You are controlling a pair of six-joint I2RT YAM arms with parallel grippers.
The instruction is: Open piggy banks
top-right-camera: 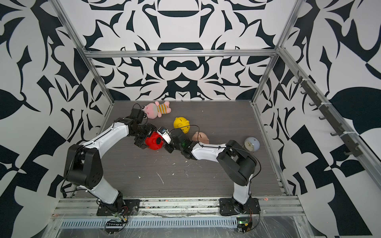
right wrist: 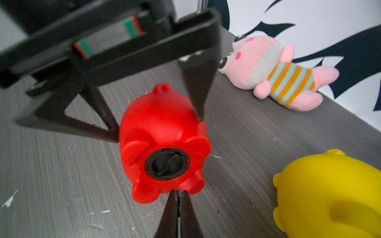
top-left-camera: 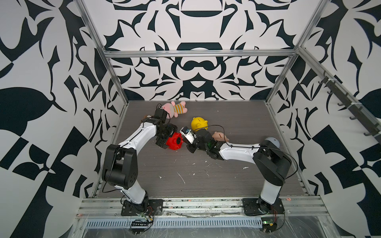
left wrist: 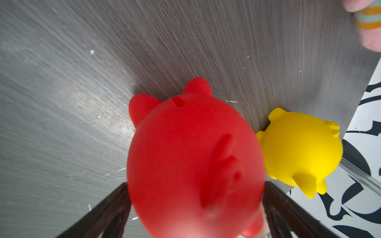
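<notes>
A red piggy bank (right wrist: 162,119) is tilted so its underside faces my right gripper, showing a black ring (right wrist: 152,172) with a dark centre. My left gripper has a finger on either side of the bank, seemingly touching it; in the left wrist view the bank's back (left wrist: 194,166) fills the space between them. My right gripper is shut, nothing visible between its fingertips, apart from and facing the bank's underside.
A yellow piggy bank (top-left-camera: 199,123) stands behind and right, a pink one (top-right-camera: 200,137) farther right, a pale round one (top-right-camera: 251,144) at the right edge. A striped plush toy (top-right-camera: 156,108) lies at the back left. The front table (top-left-camera: 206,178) is clear.
</notes>
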